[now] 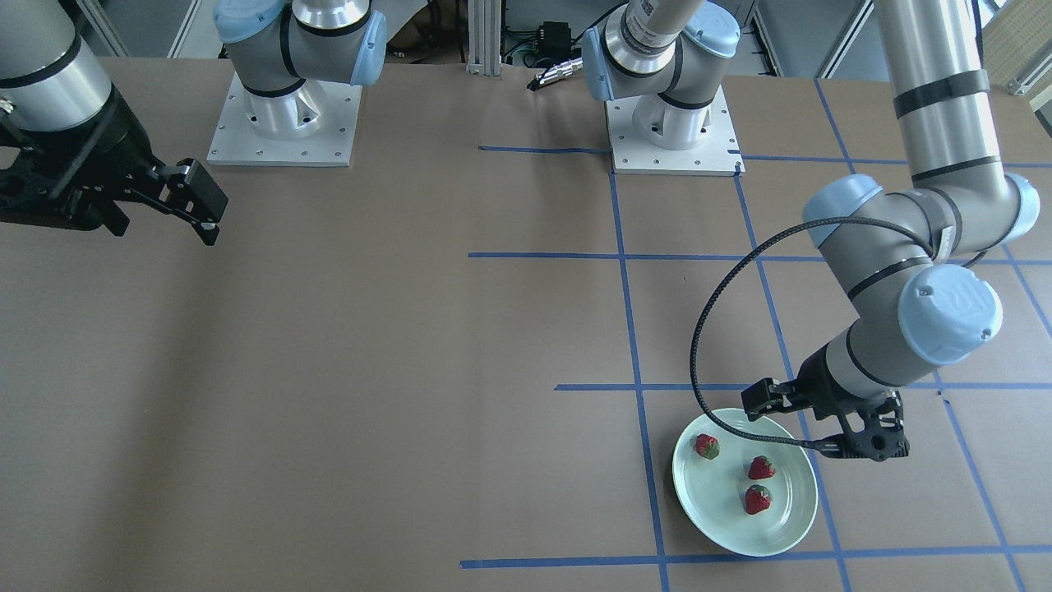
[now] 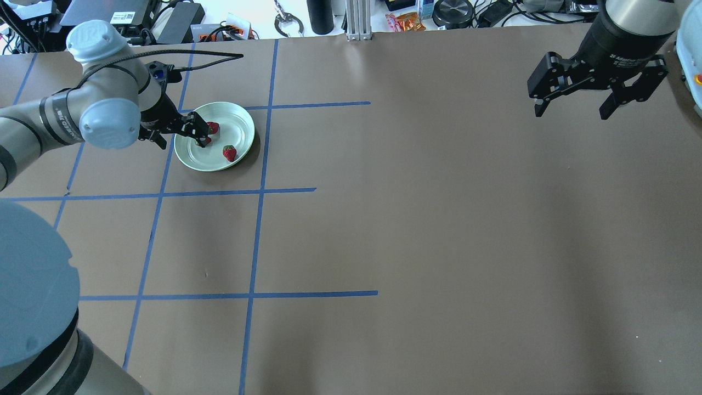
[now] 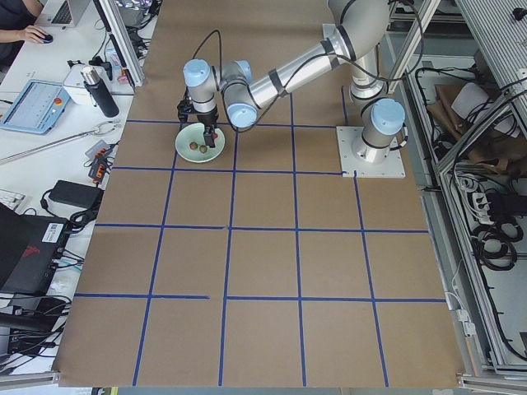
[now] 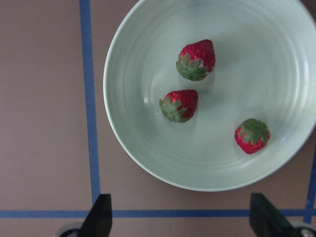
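Observation:
A pale green plate (image 1: 722, 498) lies on the table, holding three strawberries: one at the top (image 4: 196, 59), one in the middle (image 4: 178, 105), one at the lower right (image 4: 252, 136), as placed in the left wrist view. My gripper is just over the plate's edge, its two fingers wide apart at the bottom of that view, with nothing between them. The front and top views show it low above the plate, with a black cable looping round it.
Blue tape lines (image 1: 631, 326) mark the table. A second black gripper (image 2: 592, 85) hangs at the other side, and other arm bases (image 1: 671, 148) stand at the back. The bare middle of the table (image 2: 428, 197) is clear.

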